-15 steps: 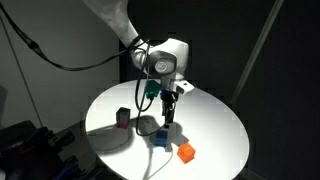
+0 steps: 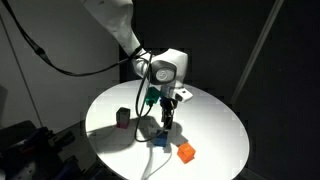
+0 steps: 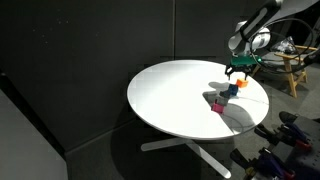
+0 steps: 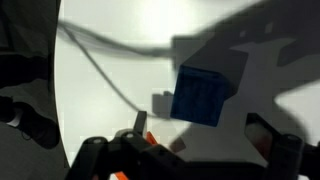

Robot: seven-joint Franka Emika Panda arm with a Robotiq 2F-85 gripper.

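A dark blue cube [image 4: 198,97] lies on the white table, in the middle of the wrist view. The same blue cube [image 2: 160,139] shows near the front of the table in exterior view 1. Above the tabletop hangs my gripper, its fingers wide apart and nothing between them. In the wrist view the cube appears just beyond the fingertips, centred between them. An orange cube [image 2: 186,152] sits to the right of the blue one; only an edge of it shows at the wrist view's bottom left.
A dark block with a red side [image 2: 123,117] stands on the left part of the round white table. In exterior view 2, a broad stretch of the table [image 3: 165,80] is clear. A cable hangs beside the arm.
My arm has come down a little over the past second. The cubes have stayed where they were.
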